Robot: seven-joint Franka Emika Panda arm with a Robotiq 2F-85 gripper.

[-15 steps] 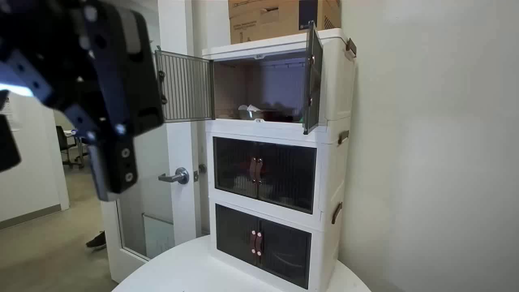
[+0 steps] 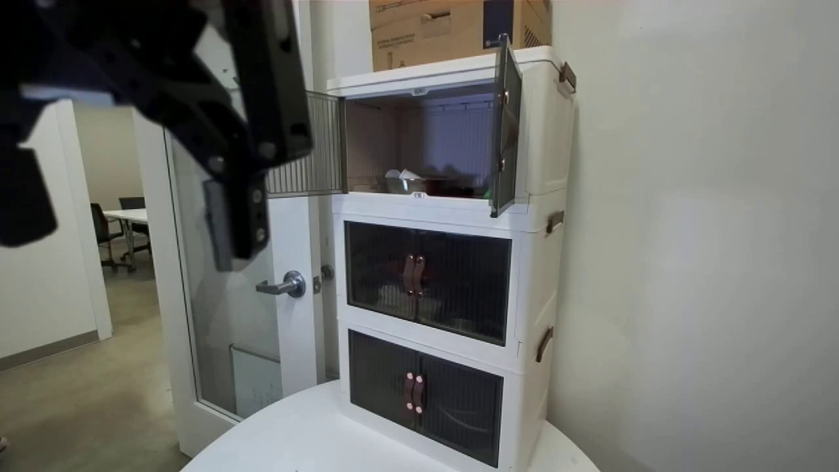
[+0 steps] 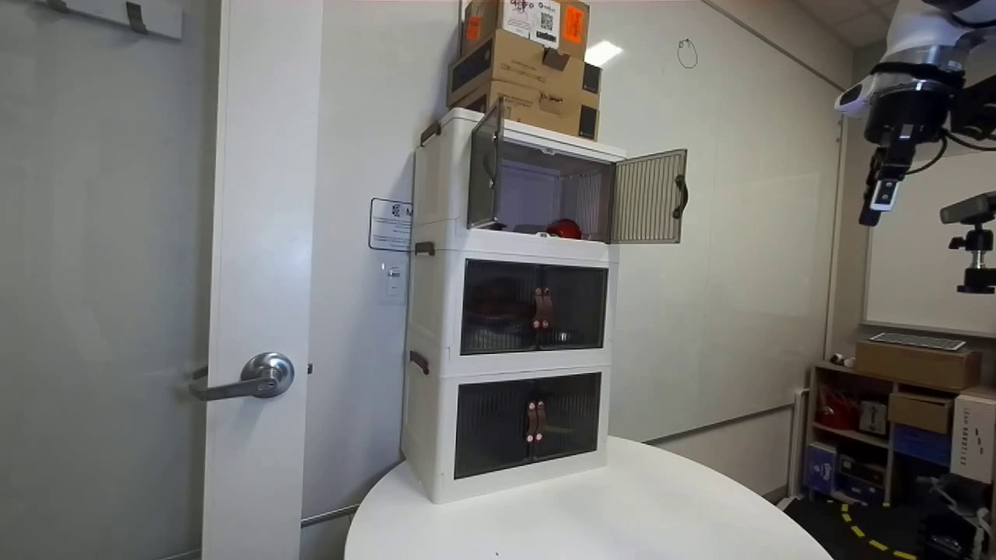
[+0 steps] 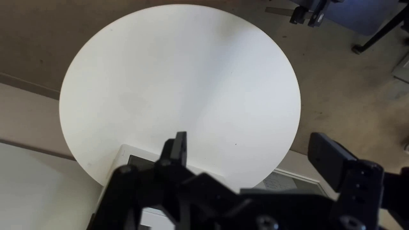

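Note:
My gripper is open above the round white table, its fingers wide apart and nothing between them. In exterior view 1 it looms large and blurred at the upper left, in front of part of the left top door. A white cabinet (image 2: 537,271) of stacked units stands on the table. Its top compartment has both doors swung out: the left door (image 2: 308,149) and the right door (image 2: 507,126). Inside lie a few small items, among them a red object (image 3: 564,229). Both lower units have their dark doors (image 3: 530,306) closed.
The white table (image 4: 184,76) is bare in front of the cabinet. Cardboard boxes (image 3: 527,70) are piled on the cabinet's top. A door with a lever handle (image 2: 283,284) stands beside it, and a wall rises on the other side.
In exterior view 1 my gripper has shifted right and upward and looks smaller. It now covers the outer part of the left top door. The cabinet doors have not moved.

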